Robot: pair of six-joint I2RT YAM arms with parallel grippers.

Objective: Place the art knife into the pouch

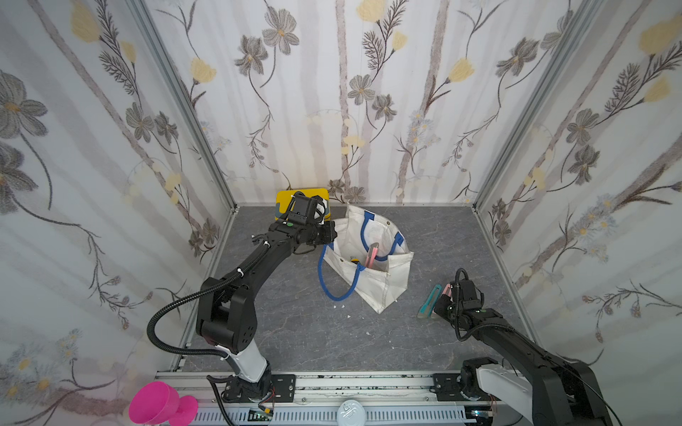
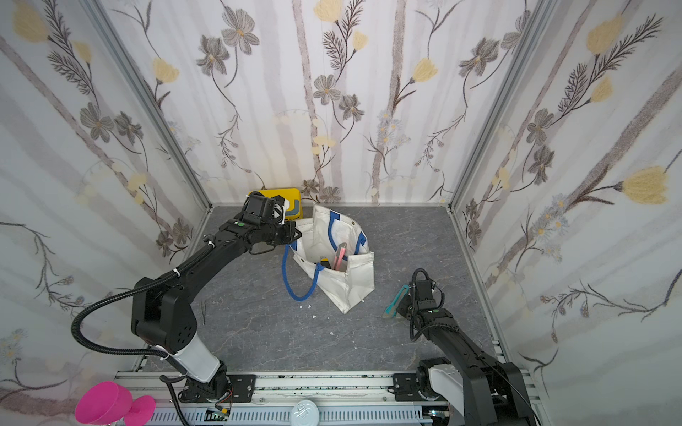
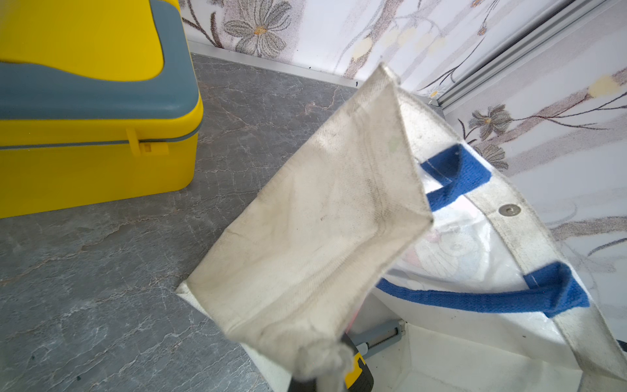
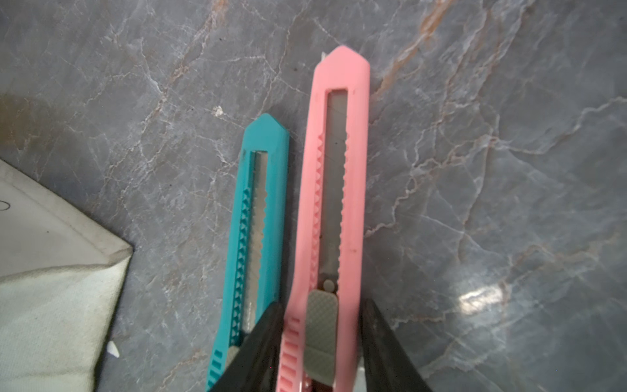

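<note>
A pink art knife (image 4: 357, 196) lies on the grey floor in the right wrist view, with a teal knife (image 4: 274, 196) close along its left side. My right gripper is part open around the pink knife's slider end, one finger on each side, leaving little gap. The white pouch (image 1: 394, 284) with blue handles stands open-mouthed in the middle of the floor. At its left rim, my left gripper (image 1: 332, 233) is shut; in the left wrist view the pouch's fabric (image 3: 300, 215) bunches up near the bottom, where the fingers themselves hardly show.
A pink item (image 1: 371, 255) and a yellow-and-black tool (image 3: 356, 375) are inside the pouch. Behind my left gripper sits a yellow-and-grey box (image 3: 98, 156). Floor between the pouch and my right arm is clear apart from the knives.
</note>
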